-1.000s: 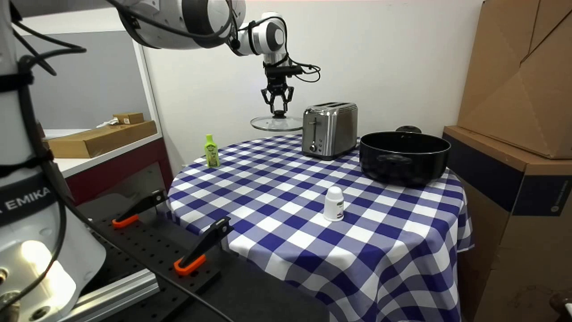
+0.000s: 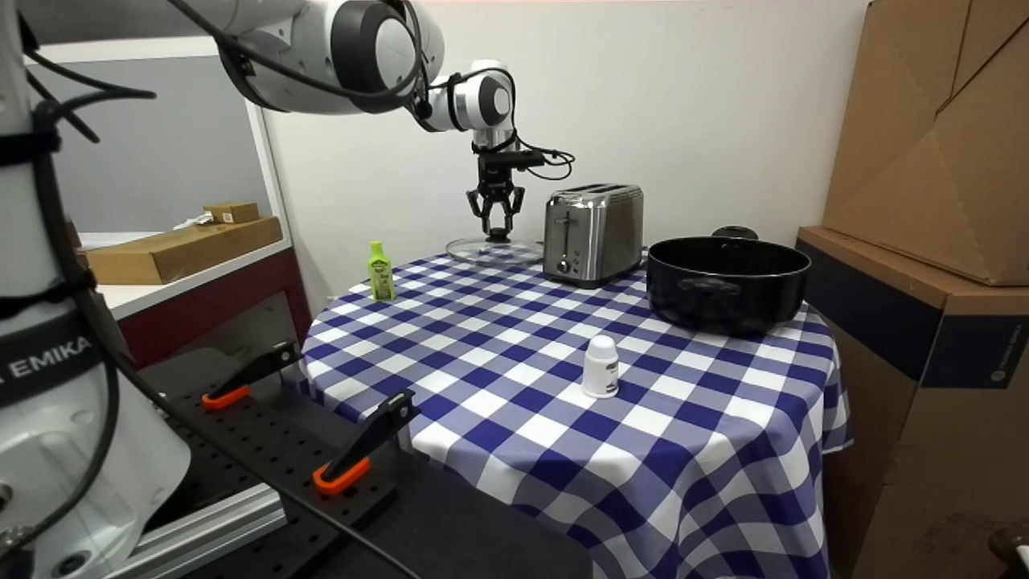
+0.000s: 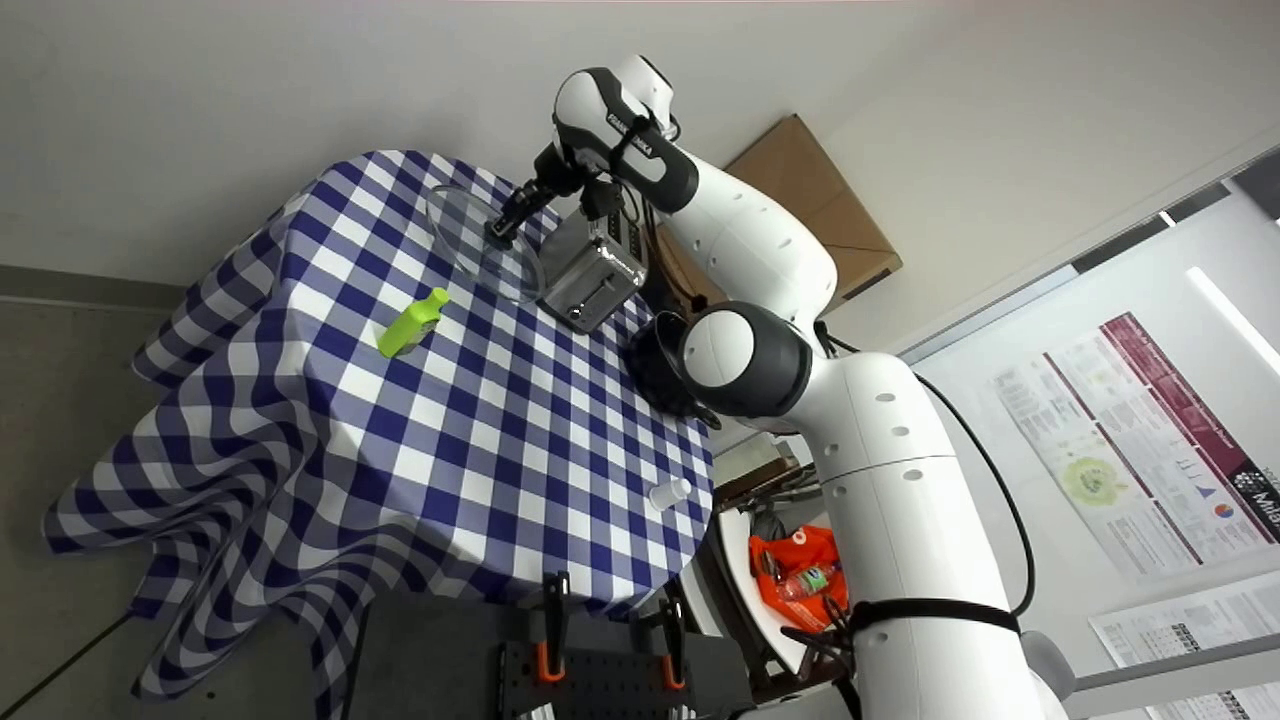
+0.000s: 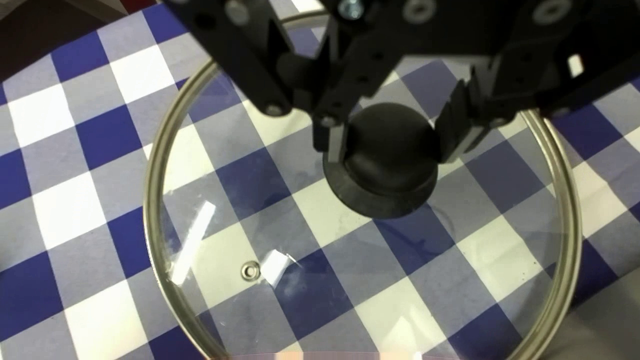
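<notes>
A round glass lid [image 2: 465,251] with a metal rim is at the far side of the table, left of the toaster. Its black knob [image 4: 390,159] sits between the fingers of my gripper, which is shut on it. From exterior view 1 the lid looks level and at or just above the cloth; contact is hard to judge. Exterior view 2 shows the lid [image 3: 450,234] close beside the toaster. A black pot [image 2: 728,285], without a cover, stands at the table's right side.
The steel toaster [image 2: 593,236] stands right next to the lid. A green bottle [image 2: 381,272] is at the left edge, and a white bottle [image 2: 600,367] stands near the front right. The middle of the checked tablecloth [image 2: 482,338] is clear.
My gripper has come down with the lid, from clearly above the table to about cloth level. The toaster, pot and bottles have not moved.
</notes>
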